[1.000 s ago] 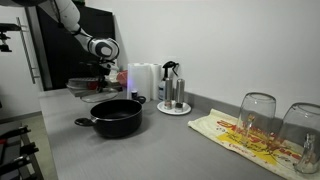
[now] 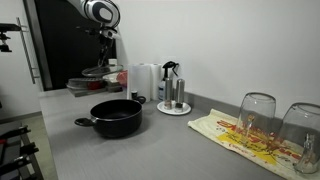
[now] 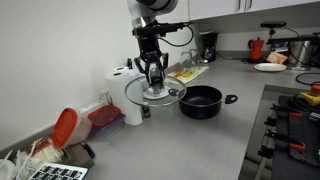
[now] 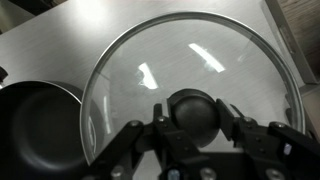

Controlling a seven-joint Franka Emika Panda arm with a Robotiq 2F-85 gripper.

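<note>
A round glass lid [image 4: 150,75] with a dark knob [image 4: 195,115] is held up off the counter. In the wrist view my gripper is shut on that knob, one finger to each side. The lid [image 3: 152,92] hangs in the air in exterior view 2, below my gripper [image 3: 153,72]. Apart from it, an uncovered black pot [image 2: 116,117] with side handles stands on the grey counter. In the wrist view the pot [image 4: 40,130] lies to the left of the lid, partly cut off by the frame edge.
Behind the pot are paper rolls [image 2: 143,80] and a white plate [image 2: 174,108] bearing bottles and shakers. Two upturned glass jars [image 2: 256,112] rest on a patterned cloth [image 2: 222,127] to the right. Red containers [image 3: 70,127] crowd the far end. The counter front [image 2: 180,155] is bare.
My gripper has risen with the lid in its hold. The lid was lower, near the counter behind the pot, and is now higher. The pot has stayed in place.
</note>
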